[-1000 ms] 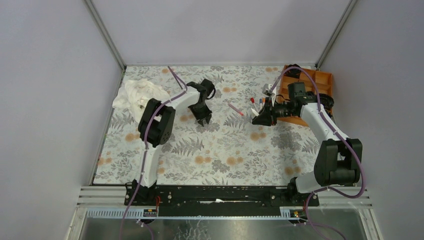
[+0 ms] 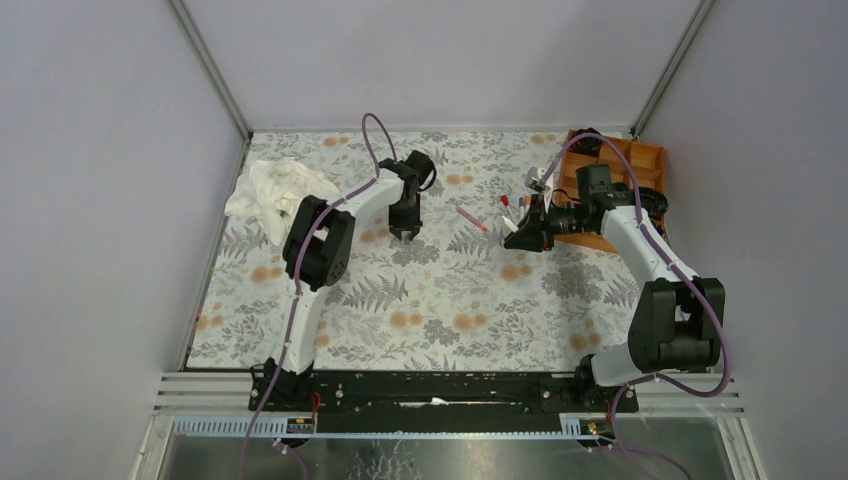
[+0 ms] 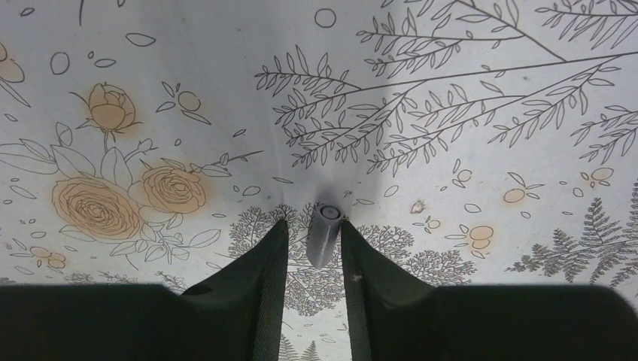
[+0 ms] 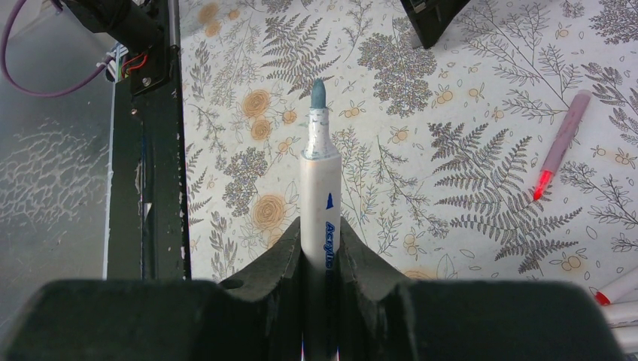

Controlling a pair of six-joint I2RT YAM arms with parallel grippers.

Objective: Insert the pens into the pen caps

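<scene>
A small grey pen cap (image 3: 322, 239) lies on the table in the left wrist view, its round open end turned away from my gripper. My left gripper has its fingers on either side of the cap, still parted, with a narrow gap showing at the left of the cap. Over on the right, my right gripper is shut on a white acrylic pen (image 4: 321, 192). The pen is uncapped, its blue-grey tip pointing away from the fingers. A pink pen (image 4: 563, 143) with a red tip lies loose on the table.
More pens (image 4: 623, 312) lie near the wooden box (image 2: 630, 160) on the right. White cloth (image 2: 275, 195) is heaped at the back left. The patterned table (image 2: 450, 310) is clear in the middle and front.
My left gripper has turned about its wrist, its fingers now pointing more straight toward the table's front. The right arm and its pen have stayed still.
</scene>
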